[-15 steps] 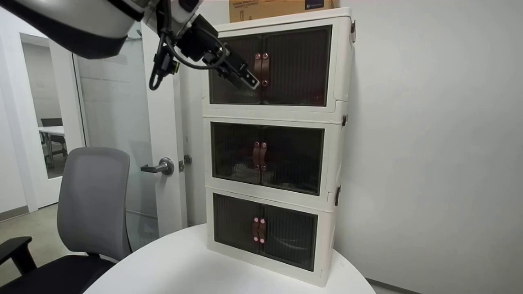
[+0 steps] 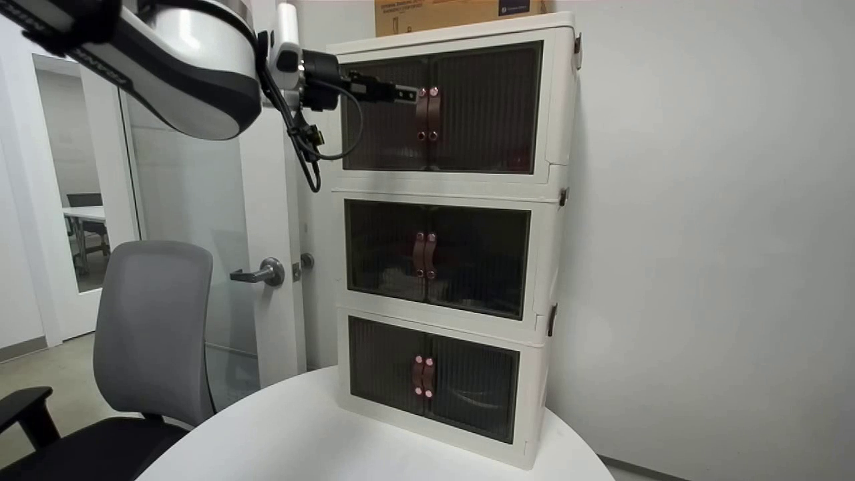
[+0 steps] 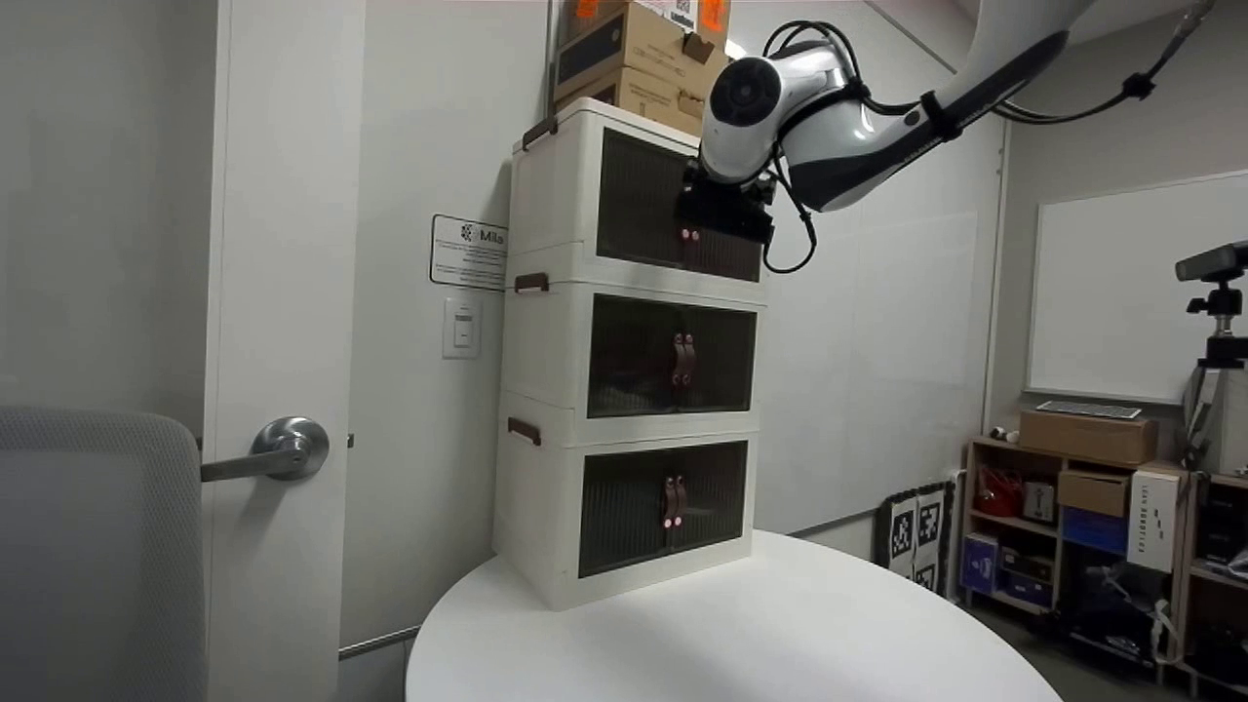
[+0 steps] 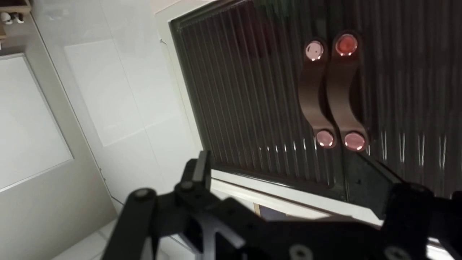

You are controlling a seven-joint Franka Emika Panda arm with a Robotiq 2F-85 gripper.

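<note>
A white cabinet (image 2: pixel 449 186) stands in three stacked units, each with two dark ribbed doors. At the middle of the top unit's doors are two brown strap handles (image 2: pixel 429 115) with pinkish studs. My gripper (image 2: pixel 410 95) is level with their upper end, in front of the doors. In the wrist view it stands open, its fingers (image 4: pixel 200 169) wide apart and nothing between them. That view is upside down and shows both handles (image 4: pixel 331 95) whole, beyond the fingertips; contact with the door cannot be told. All the doors look shut.
Cardboard boxes (image 3: pixel 638 58) sit on top of the cabinet. The round white table (image 3: pixel 749 632) beneath it is otherwise bare. A grey chair (image 2: pixel 152 329) and a door with a lever handle (image 2: pixel 260 274) stand to the left in exterior view 1.
The gripper has gone from a downward tilt to nearly level. Its fingertips have risen from the handles' lower end to their upper end. The cabinet has not moved.
</note>
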